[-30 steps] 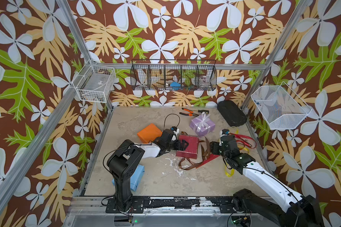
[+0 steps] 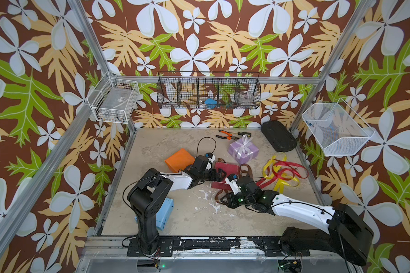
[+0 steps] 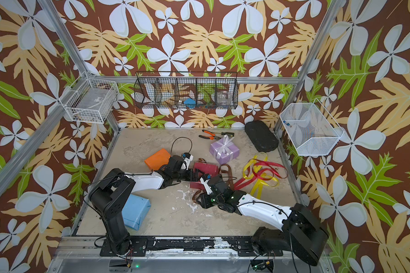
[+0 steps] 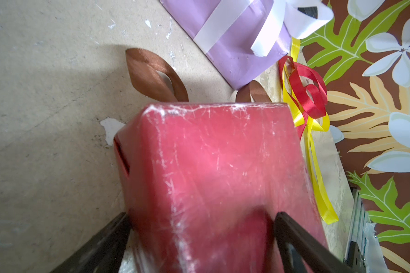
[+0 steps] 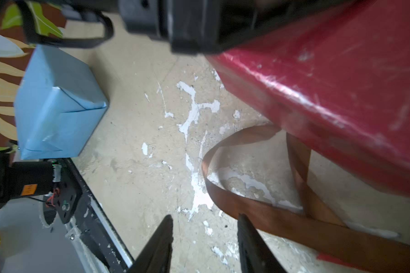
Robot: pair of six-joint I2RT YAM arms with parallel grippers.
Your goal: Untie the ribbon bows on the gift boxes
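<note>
My left gripper is open over the red box [image 4: 209, 163], a finger at each side of its near part in the left wrist view. A brown ribbon [image 5: 259, 211] lies loose on the table around the red box. My right gripper hangs part open beside that ribbon, nothing seen between its fingers. The lilac box [image 2: 243, 152] behind carries a white bow. An orange box [image 2: 177, 160] and a blue box [image 5: 59, 100] are at the left, with no bow visible.
Red [image 2: 298, 168] and yellow [image 3: 268, 181] ribbons lie tangled at the right. Pliers [image 2: 225, 135] and a black pouch [image 2: 278, 136] are at the back. Wire baskets [image 2: 116, 102] hang on the frame. Free table lies at front centre.
My right gripper has moved left and toward the front, from right of the red box to its front edge. The left arm is nearly still.
</note>
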